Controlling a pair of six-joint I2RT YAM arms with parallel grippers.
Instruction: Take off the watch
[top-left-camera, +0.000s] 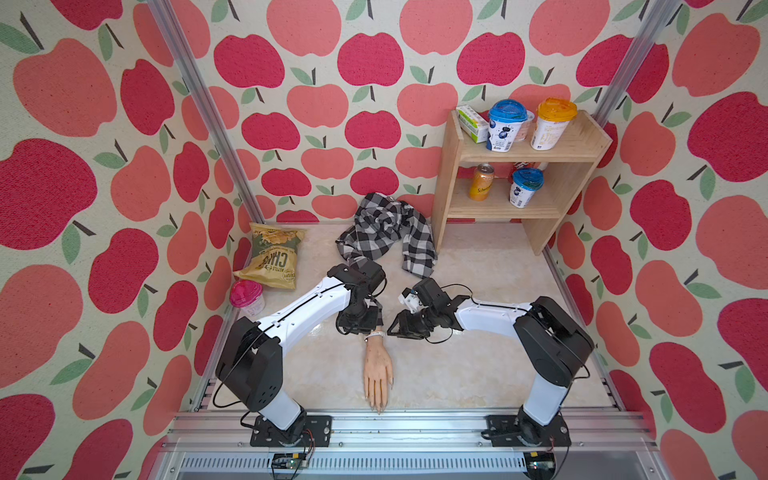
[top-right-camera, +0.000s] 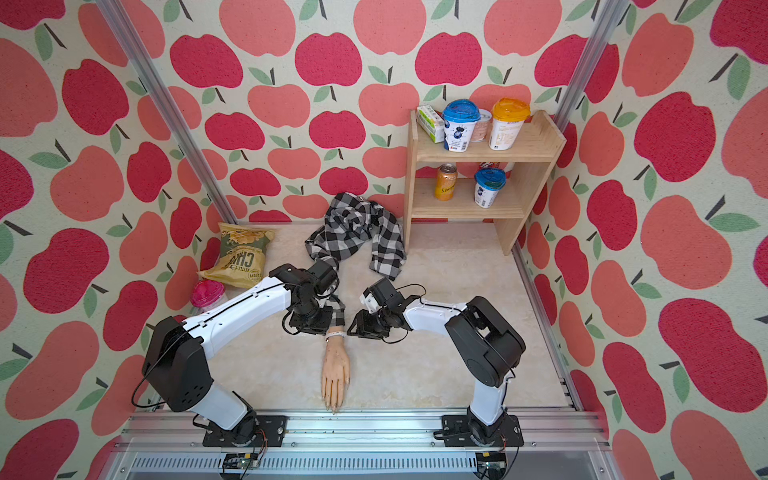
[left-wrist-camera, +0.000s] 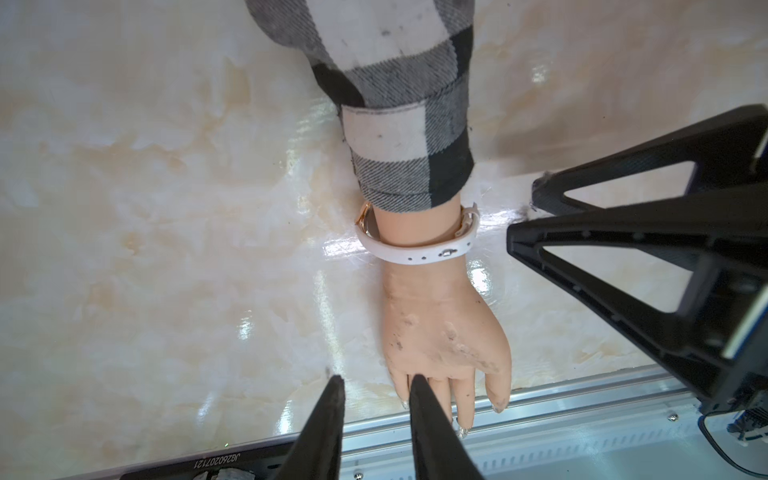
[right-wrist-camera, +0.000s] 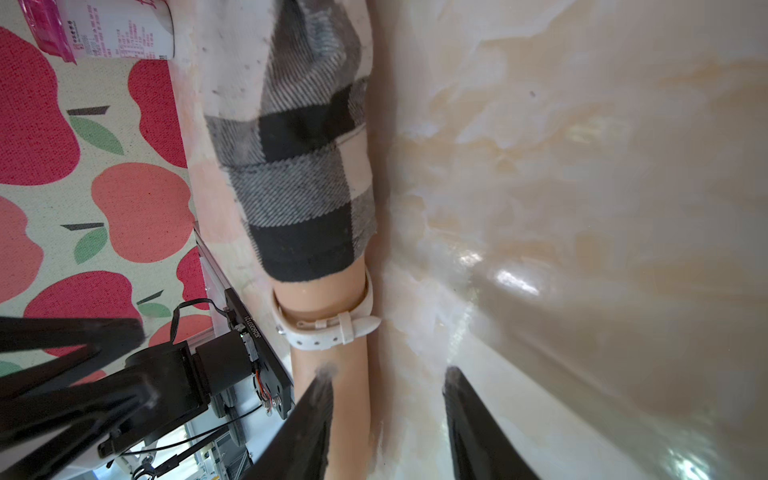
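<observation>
The watch's white strap (left-wrist-camera: 420, 253) goes around the wrist of the model hand (left-wrist-camera: 436, 320), just below the checked cuff. A gold edge of its case shows at the left side. Its buckle side (right-wrist-camera: 324, 334) faces my right arm, the strap's tip sticking out. My left gripper hovers above and left of the wrist, its fingers a narrow gap apart, nothing seen between them. Close to the right of the strap, apart from it, my right gripper is part open and empty.
The checked shirt (top-left-camera: 388, 228) lies behind, its sleeve over the forearm. A chips bag (top-left-camera: 273, 256) and pink-lidded cup (top-left-camera: 247, 296) stand at left; a wooden shelf (top-left-camera: 532, 156) with cups and cans stands back right. Table beyond my right arm is free.
</observation>
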